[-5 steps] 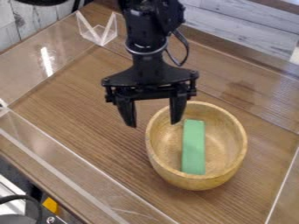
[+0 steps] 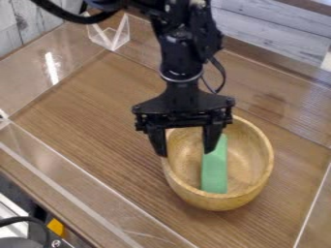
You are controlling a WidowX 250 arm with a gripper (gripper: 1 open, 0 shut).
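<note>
The black gripper is open, its two fingers spread apart above the left and back part of a light wooden bowl. Inside the bowl, near its middle, lies a green rectangular block, upright along the view's depth, its far end partly behind the right finger. Whether the fingertips are below the bowl's rim is hard to tell.
The wooden table is mostly clear around the bowl. A clear plastic object stands at the back left. A dark cable and a small yellow item lie at the lower left edge.
The gripper has moved slightly down in the view and to the right, toward the bowl. The bowl and green block look unmoved.
</note>
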